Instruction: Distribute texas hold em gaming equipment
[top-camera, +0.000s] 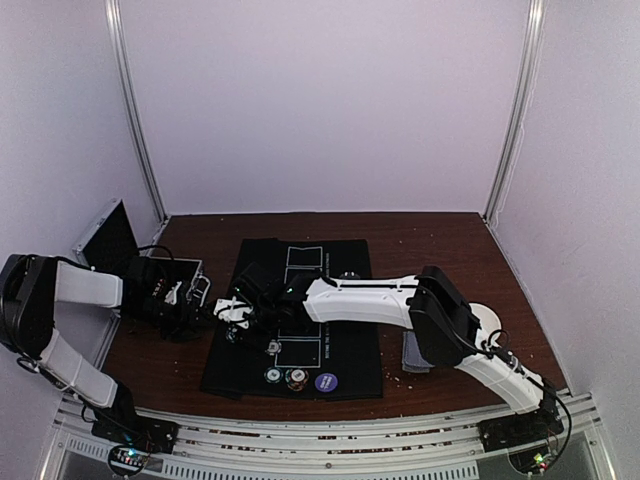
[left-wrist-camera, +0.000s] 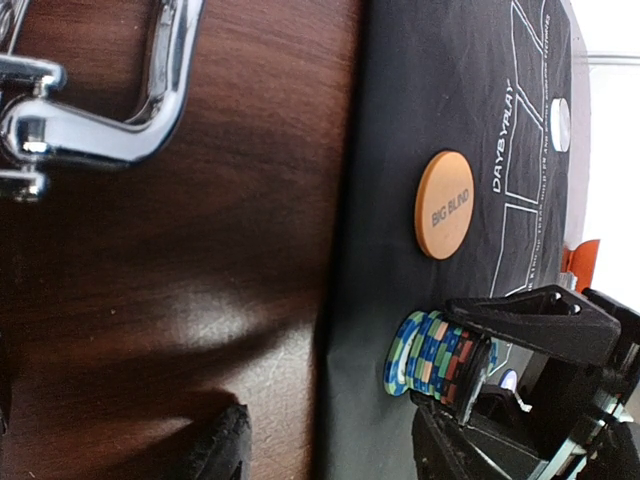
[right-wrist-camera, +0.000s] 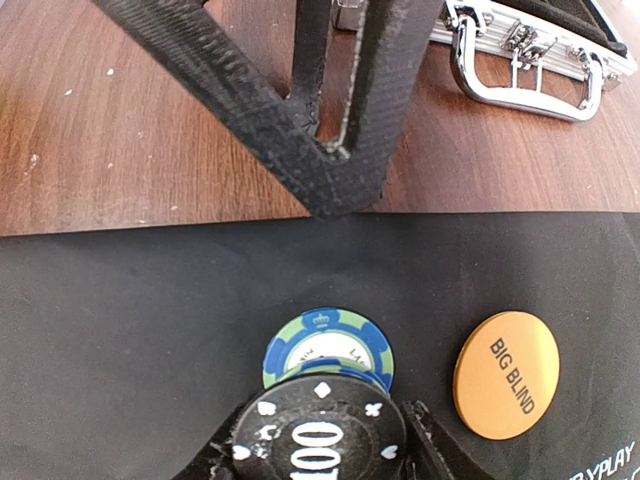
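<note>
My left gripper stands open with nothing between its fingers, over the wood beside the black mat (top-camera: 240, 375). My right gripper (top-camera: 240, 315) reaches to the mat's left side. In the left wrist view its fingers surround a stack of chips (left-wrist-camera: 432, 355); whether they grip it is unclear. The right wrist view shows a black 100 chip (right-wrist-camera: 318, 430) on top and a blue-green chip (right-wrist-camera: 320, 335) protruding behind. An orange BIG BLIND marker (right-wrist-camera: 506, 375) lies beside them. Other chips (top-camera: 297, 379) and a purple marker (top-camera: 326, 383) lie near the mat's front edge.
An open metal case (top-camera: 185, 275) with a chrome handle (left-wrist-camera: 120, 135) sits at the left, near my left arm. Cards (top-camera: 416, 352) and a white round object (top-camera: 486, 318) are at the right, partly behind my right arm. The back of the table is clear.
</note>
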